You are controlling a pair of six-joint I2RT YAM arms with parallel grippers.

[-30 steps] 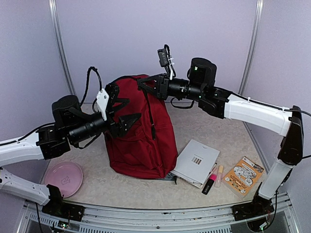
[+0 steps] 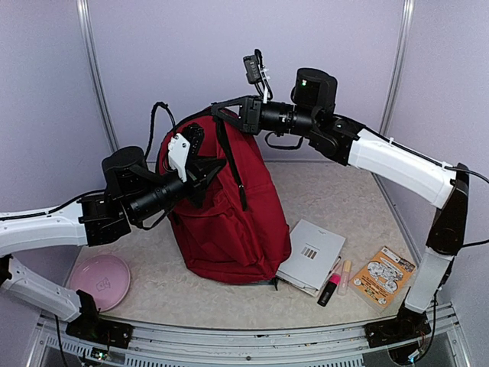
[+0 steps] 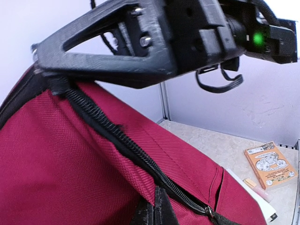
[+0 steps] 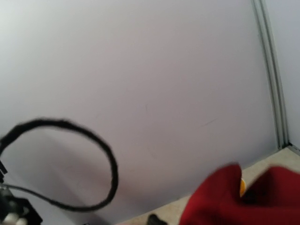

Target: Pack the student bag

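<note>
The red backpack [image 2: 229, 237] stands upright mid-table, its zip visible. My right gripper [image 2: 221, 111] is shut at the bag's top zip edge; in the left wrist view its black frame sits on the zipper. My left gripper is shut on the red fabric beside the zipper, low in its wrist view. White notebooks [image 2: 309, 256], a dark highlighter [image 2: 328, 290], a pale tube [image 2: 344, 279] and an orange boxed item [image 2: 382, 275] lie right of the bag.
A pink plate [image 2: 99, 283] lies at the front left. Walls enclose the back and sides; the table behind the notebooks is bare.
My left gripper has moved right onto the bag and shut. My right gripper has risen slightly, and the bag's top has risen with it.
</note>
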